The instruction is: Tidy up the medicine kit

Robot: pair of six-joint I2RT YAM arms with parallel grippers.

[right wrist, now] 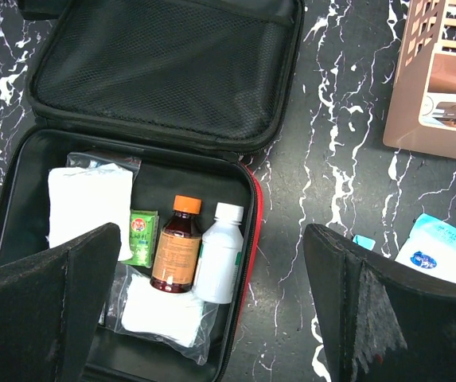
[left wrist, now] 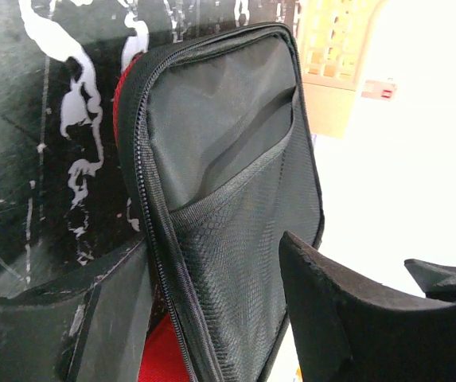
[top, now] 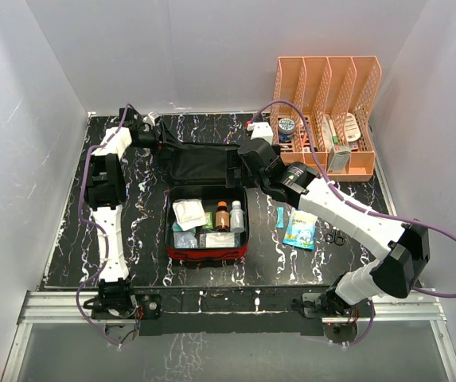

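The black medicine kit lies open, its red-trimmed base (top: pixel 206 255) holding gauze packs (right wrist: pixel 88 203), a brown bottle (right wrist: pixel 176 251), a white bottle (right wrist: pixel 218 259), a green box and bags. Its lid (top: pixel 197 163) is folded back. My left gripper has its fingers either side of the lid's zippered edge, part open; whether they grip it I cannot tell. My right gripper stands open above the kit's right side, nothing between its fingers.
A peach organizer (top: pixel 327 111) with supplies stands back right. A blue packet (top: pixel 299 228), a small teal stick and scissors (top: pixel 335 236) lie right of the kit. Walls surround the table.
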